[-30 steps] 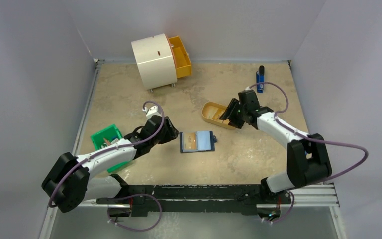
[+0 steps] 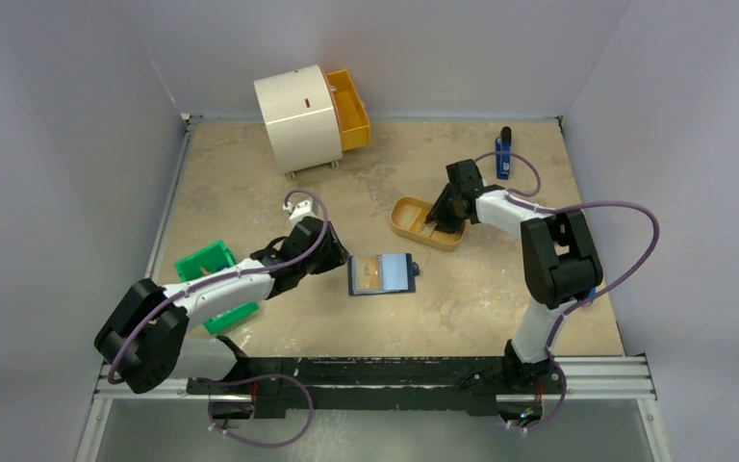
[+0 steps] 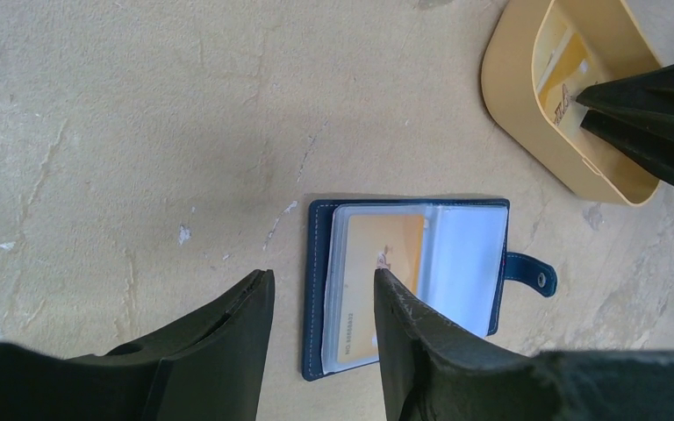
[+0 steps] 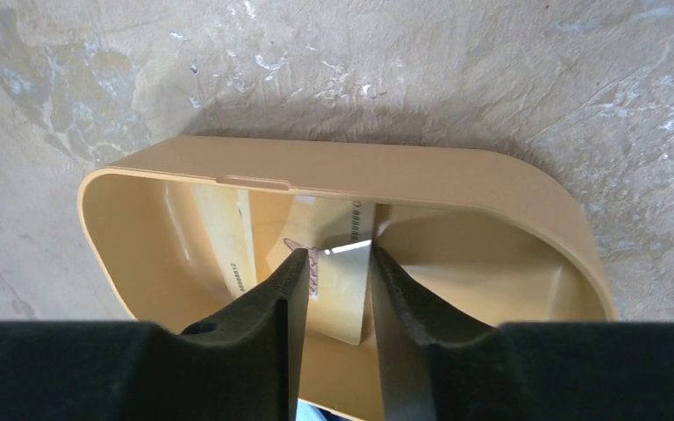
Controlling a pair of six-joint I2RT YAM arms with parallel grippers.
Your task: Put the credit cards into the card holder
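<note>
The dark blue card holder (image 3: 313,289) lies spread on the table, its clear sleeves up and a tan card (image 3: 373,281) in the left one. My left gripper hangs over the table to the holder's left, open and empty. In the right wrist view, my right gripper reaches down into the tan basket (image 4: 351,167), its fingers part open. Between and below its fingertips is a pale card (image 4: 342,298) with a bright edge; whether the fingers touch it cannot be told. Another cream card (image 4: 224,232) lies to the left inside the basket.
A green basket (image 2: 204,262) stands at the left, partly behind the left arm. Towards the back are a white cabinet (image 2: 298,117) with an open yellow drawer (image 2: 348,111) and a blue item (image 2: 502,159). Bare table lies between holder and cabinet.
My right gripper has moved left and farther into the tan basket, its arm swinging inward. The left gripper has shifted slightly to the right. Holder and basket stay put.
</note>
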